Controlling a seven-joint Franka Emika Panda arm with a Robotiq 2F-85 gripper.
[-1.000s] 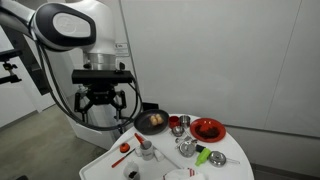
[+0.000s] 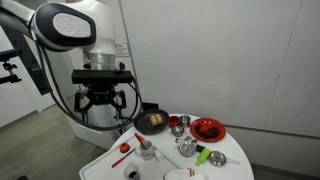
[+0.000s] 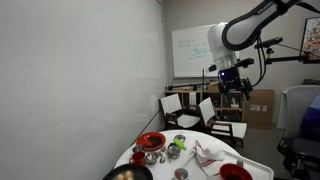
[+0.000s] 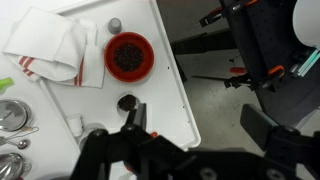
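Note:
My gripper (image 2: 101, 104) hangs high over the left end of the white table, pointing down. Its fingers stand wide apart in the wrist view, and nothing shows between them; the gripper is open. Below and to one side in that view lies a red bowl (image 4: 127, 58) filled with small dark pieces. Near it stands a small round container (image 4: 127, 103) with dark contents. A folded white cloth (image 4: 50, 42) with red stripes lies at the upper left.
A dark pan (image 2: 151, 123) with brownish food and a red plate (image 2: 207, 129) stand toward the table's back. Silver pots (image 2: 187, 147) and a green-handled utensil (image 2: 203, 157) lie among them. Beyond the table edge is open floor (image 4: 222, 120).

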